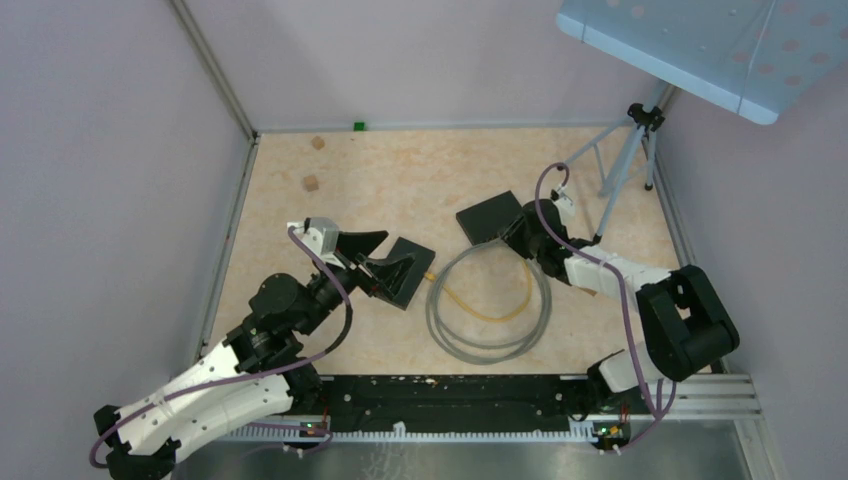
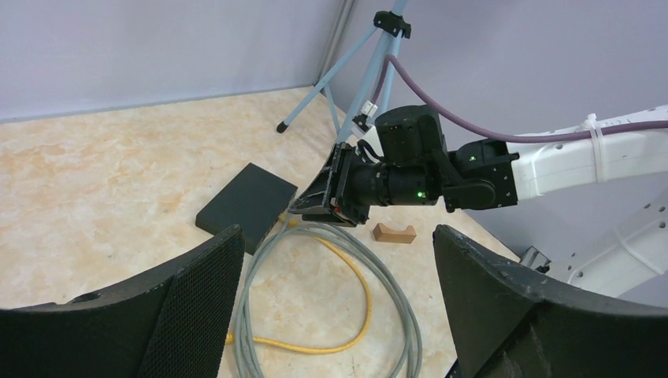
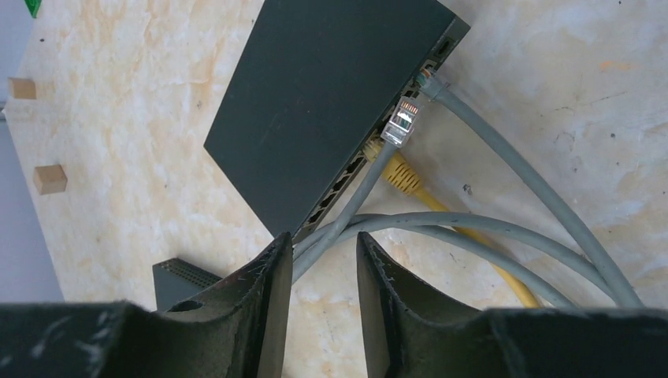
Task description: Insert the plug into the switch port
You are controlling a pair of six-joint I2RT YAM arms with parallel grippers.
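A grey cable's clear RJ45 plug (image 3: 401, 120) lies loose against the port edge of the dark switch (image 3: 331, 87). It rests between a grey plug (image 3: 429, 83) at that edge and a yellow cable's plug (image 3: 402, 169). My right gripper hangs over the switch's near corner, open, with nothing held; the grey cable passes below the gap between its fingertips. Wide open and empty, my left gripper stays off to the left, above the second dark switch (image 1: 404, 290).
Coiled grey cable (image 1: 437, 322) and a yellow cable (image 1: 497, 319) cover the table's middle. A blue tripod (image 1: 622, 165) stands at the back right, and a small tan block (image 2: 394, 233) sits right of the coil. The back left is mostly clear.
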